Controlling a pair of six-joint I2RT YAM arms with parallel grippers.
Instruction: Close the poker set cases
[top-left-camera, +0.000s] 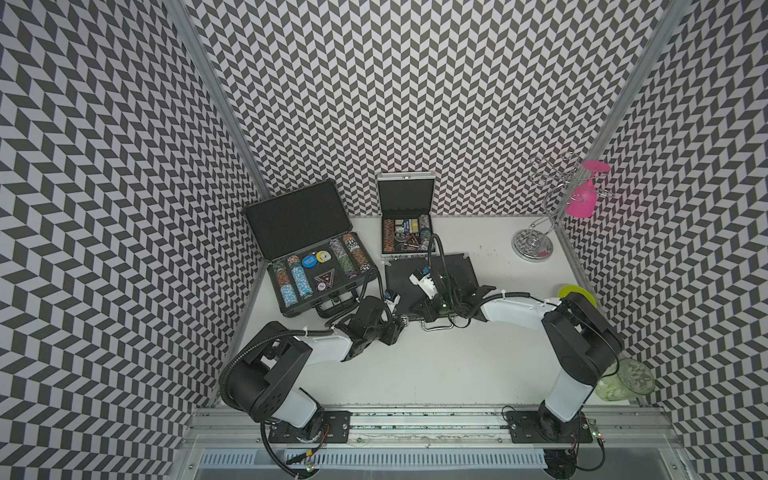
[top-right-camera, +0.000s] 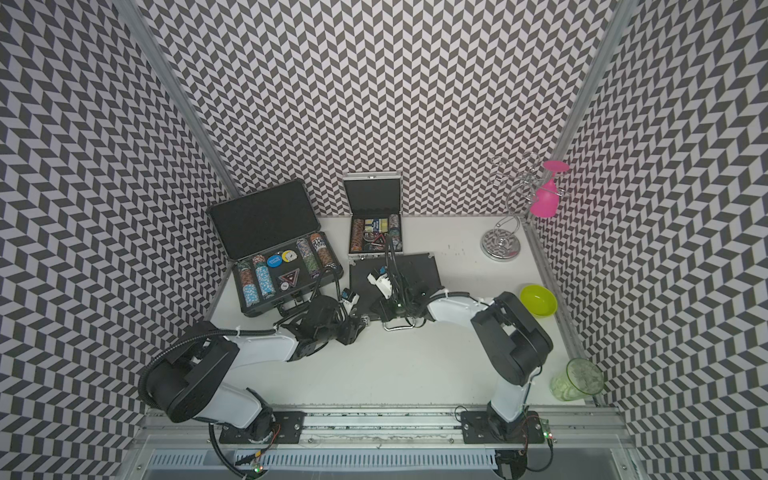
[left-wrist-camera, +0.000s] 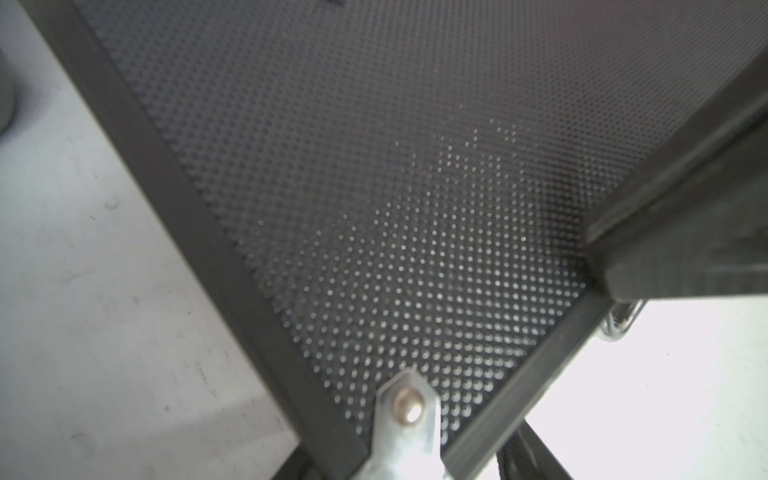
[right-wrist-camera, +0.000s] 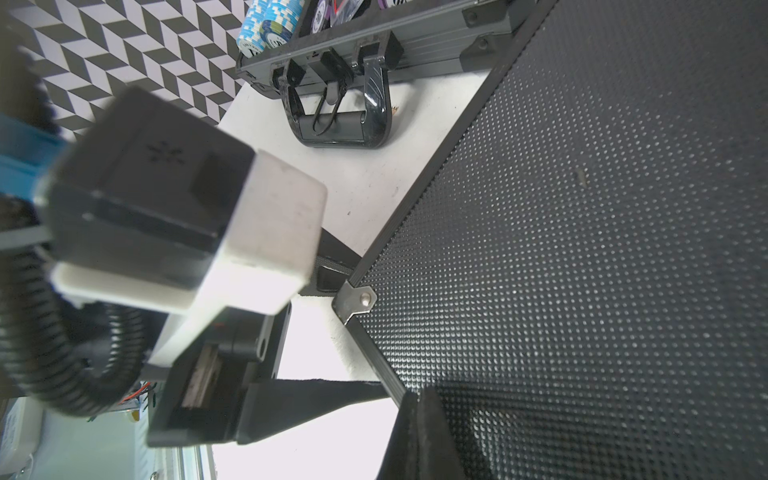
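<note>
A dark textured case (left-wrist-camera: 400, 184) lies with its lid down at front centre. My left gripper (top-left-camera: 393, 324) is at its front-left metal-capped corner (left-wrist-camera: 408, 408); how far its fingers stand apart is hard to see. My right gripper (top-left-camera: 436, 308) is on top near the front edge, shut, its fingertips against the textured surface in the right wrist view. The large case (top-left-camera: 312, 276) at left stands open with chips, its lid (top-left-camera: 296, 216) leaning back. The small case (top-left-camera: 406, 233) behind is also open, lid upright.
A chrome stand (top-right-camera: 500, 244) with pink pieces is at back right, a yellow-green bowl (top-right-camera: 538, 300) at right and a glass jar (top-right-camera: 576, 380) at front right. The front middle of the table (top-left-camera: 432, 368) is otherwise clear.
</note>
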